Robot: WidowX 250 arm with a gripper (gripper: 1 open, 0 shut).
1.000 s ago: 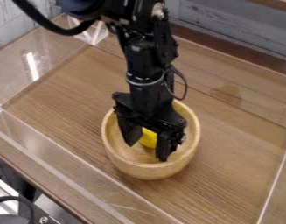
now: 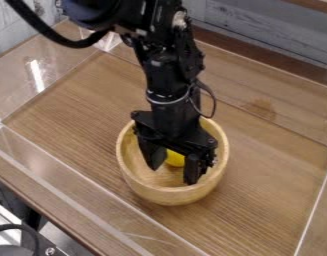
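Note:
A tan bowl [image 2: 167, 192] sits on the wooden surface in the middle of the camera view. The black gripper [image 2: 174, 158] reaches down inside it from above, its fingers on either side of the bowl's interior. A yellow object [image 2: 177, 158] lies in the bowl, partly hidden behind the gripper. Whether the fingers are closed on it is unclear.
The wooden surface [image 2: 72, 120] is bare to the left and right of the bowl. A pale wall runs along the back, and a black cable lies at the lower left corner.
The gripper has shifted slightly within the bowl, and its fingertips sit a little differently around the yellow object. The bowl stays in place.

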